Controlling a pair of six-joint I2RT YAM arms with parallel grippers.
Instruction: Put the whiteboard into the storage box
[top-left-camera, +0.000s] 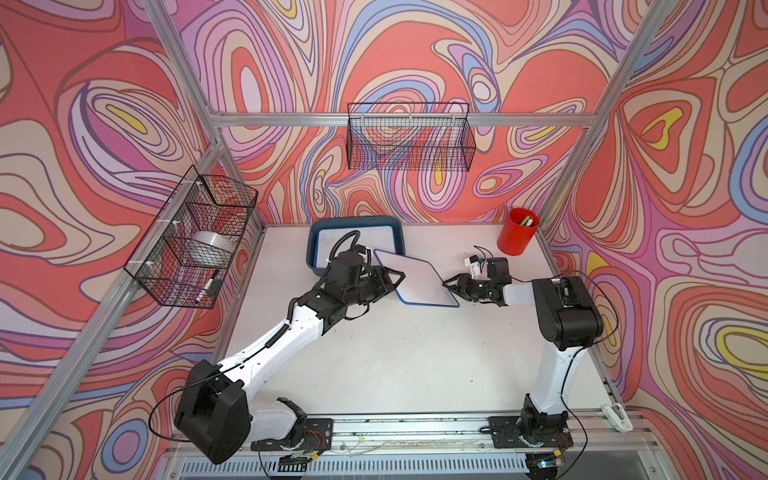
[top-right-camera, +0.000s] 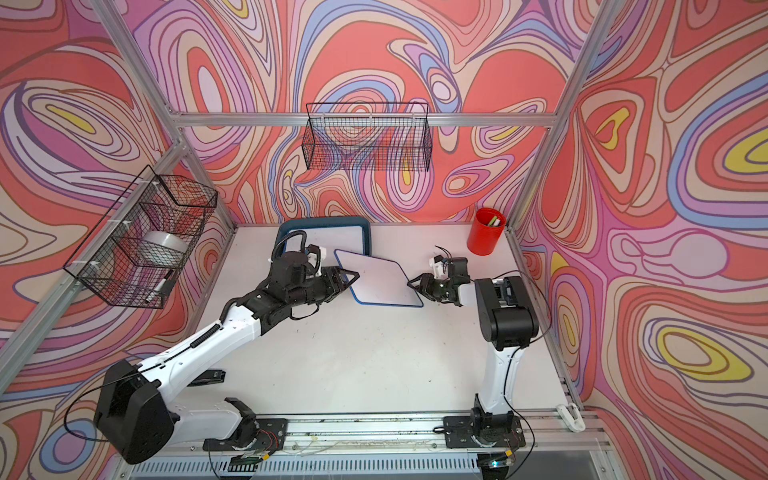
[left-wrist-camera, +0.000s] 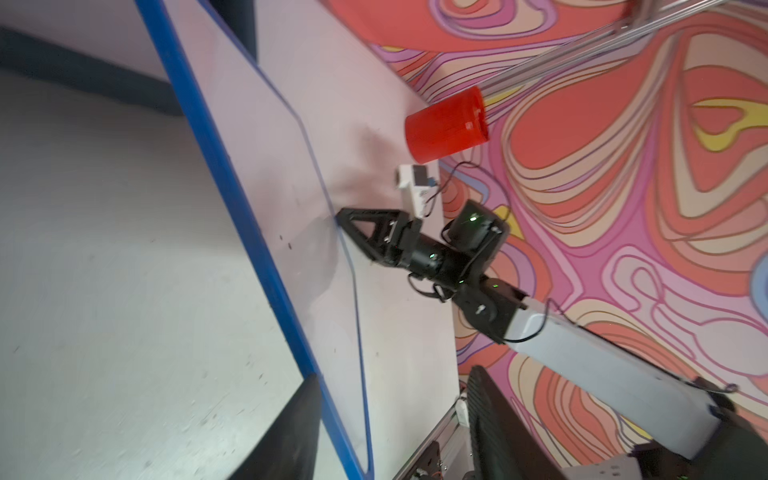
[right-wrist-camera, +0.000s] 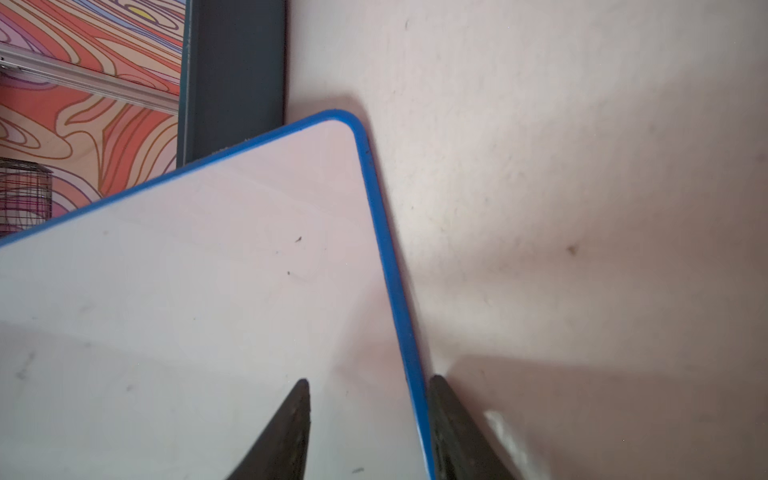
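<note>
The whiteboard (top-left-camera: 417, 281) with blue edging lies tilted on the table, its left end raised, just in front and right of the dark storage box (top-left-camera: 356, 220). My left gripper is at the raised left edge, fingers apart with the blue rim between or beside them; whether it touches cannot be told. My right gripper stands open at the board's right edge, one finger by the blue rim.
A red cup (top-left-camera: 518, 236) with pens stands at the back right. A wire basket (top-left-camera: 410, 140) hangs on the back rail, another (top-left-camera: 196, 240) at left. The front table area is clear except for a black object at the left.
</note>
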